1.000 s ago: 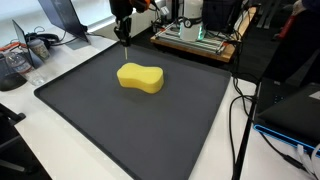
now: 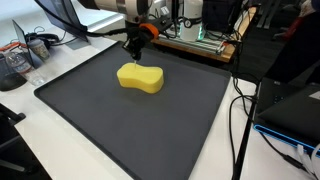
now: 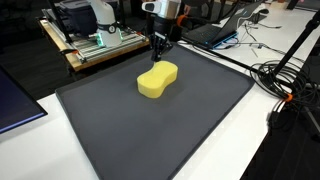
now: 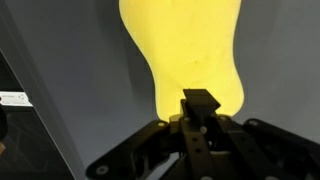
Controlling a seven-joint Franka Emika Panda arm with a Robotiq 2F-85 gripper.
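Note:
A yellow sponge (image 2: 140, 78), rounded and narrowed at its waist, lies on the dark board. It also shows in exterior view 2, where the sponge (image 3: 158, 79) sits near the board's back part. My gripper (image 2: 135, 50) is at the sponge's far side, pointing down. A thin pale piece (image 2: 136, 61) reaches down from its tip, moving with it; what it is cannot be made out. From the wrist, the black fingers of my gripper are together over one end of the sponge (image 4: 185, 45). The thin piece is hidden there.
Most of the dark board (image 2: 140, 125) in front of the sponge is bare. Black cables (image 3: 285, 75) run along one side. A laptop (image 3: 236, 22) stands behind, and a wooden-edged table (image 3: 75, 55) is off to the other side.
My gripper has come lower and toward the sponge, shifting slightly right in exterior view 1, with the thin pale piece still below it. The sponge has stayed in place.

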